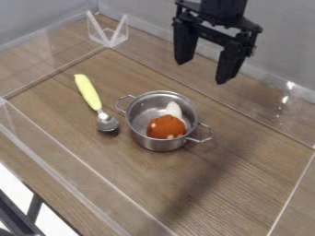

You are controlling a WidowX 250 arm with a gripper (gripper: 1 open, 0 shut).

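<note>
My black gripper (207, 53) hangs at the top centre right, above the back of the wooden table, with its two fingers apart and nothing between them. Below it, a steel pot (142, 103) with two handles holds an orange-red item (165, 127) and a white item (174, 110). To the pot's left lies a spoon (106, 121) with a yellow handle, its bowl toward the front.
A clear plastic V-shaped piece (110, 37) stands at the back left. Clear low walls edge the table (234, 184). The front right and back middle of the table are bare.
</note>
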